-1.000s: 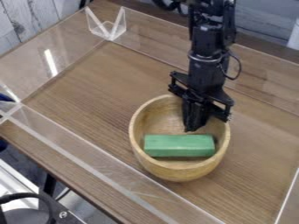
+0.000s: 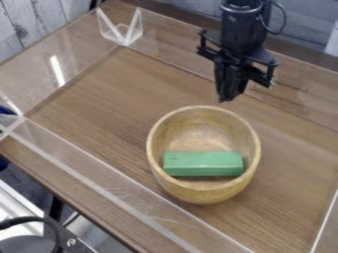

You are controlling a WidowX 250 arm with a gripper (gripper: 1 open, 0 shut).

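A round light wooden bowl [image 2: 187, 126] sits on the wooden table, holding a green block [image 2: 201, 165] that lies in its front half. The black gripper [image 2: 228, 91] hangs above and behind the bowl, clear of it, its tip narrow and shut with nothing visible between its fingers.
The wooden surface [image 2: 93, 119] is mostly clear to the left and right of the bowl. A clear plastic piece [image 2: 122, 28] is at the back left. Black cabling [image 2: 27, 237] shows at the bottom left corner, past the table's edge.
The gripper has risen up and back, out of the bowl to a spot above and behind it. The bowl and green block look unmoved.
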